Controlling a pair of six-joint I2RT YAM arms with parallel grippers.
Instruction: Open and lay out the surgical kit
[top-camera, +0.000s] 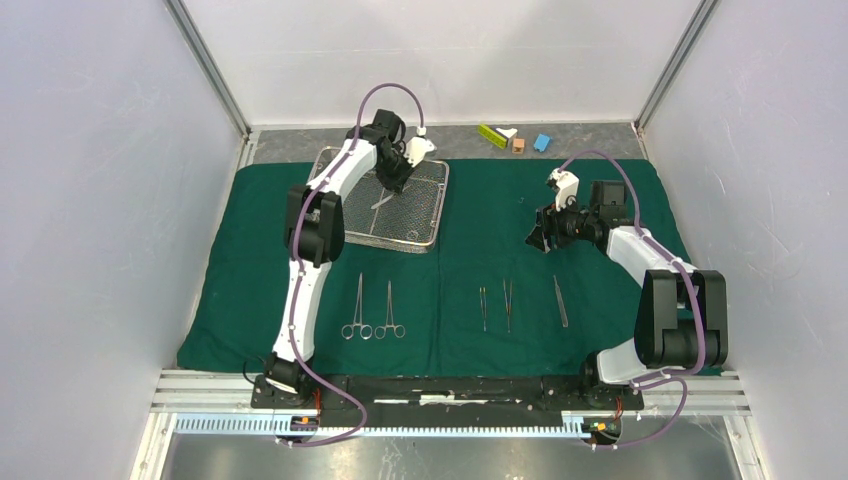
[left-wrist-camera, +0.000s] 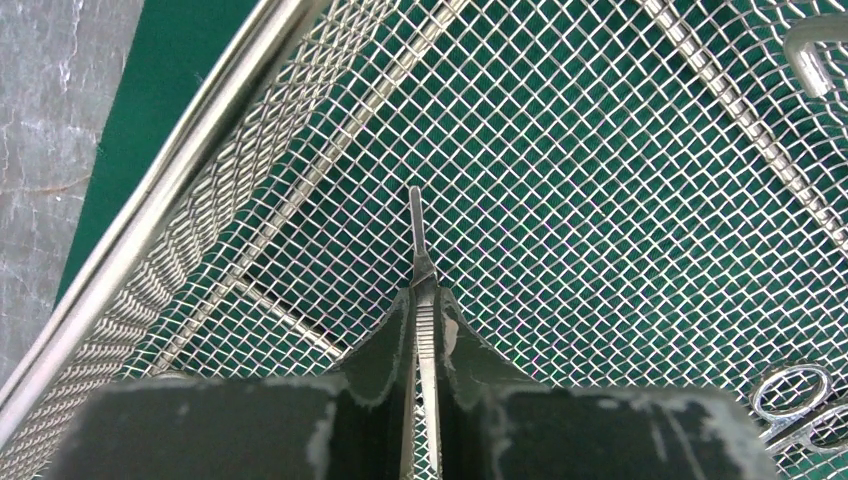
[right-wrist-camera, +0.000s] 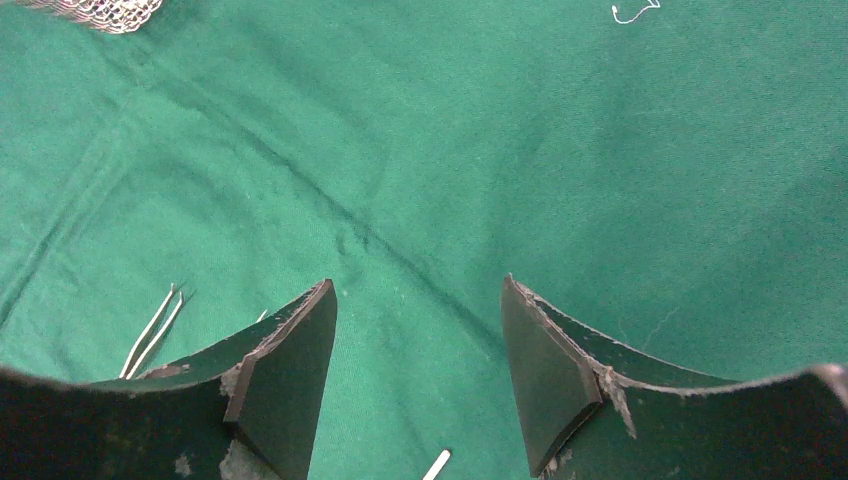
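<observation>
In the left wrist view a slim steel scalpel handle (left-wrist-camera: 418, 225) lies on the mesh floor of the wire basket (left-wrist-camera: 205, 120). My left gripper reaches down over it, a finger on each side of the ridged part; whether both pads press on it cannot be told. From above, the handle's end shows beside the left gripper (top-camera: 398, 188). On the green cloth lie two ring-handled clamps (top-camera: 359, 310) (top-camera: 390, 312), two tweezers (top-camera: 484, 310) (top-camera: 508, 305) and another slim instrument (top-camera: 560, 300). My right gripper stands open above bare cloth, nothing between its fingers.
Ring handles of scissors (left-wrist-camera: 792, 392) show inside the basket, toward its near right. The basket's raised metal rim (top-camera: 443, 195) surrounds the left gripper. Small blocks (top-camera: 541, 142) sit on the grey strip behind the cloth. Open cloth stretches between basket and right arm.
</observation>
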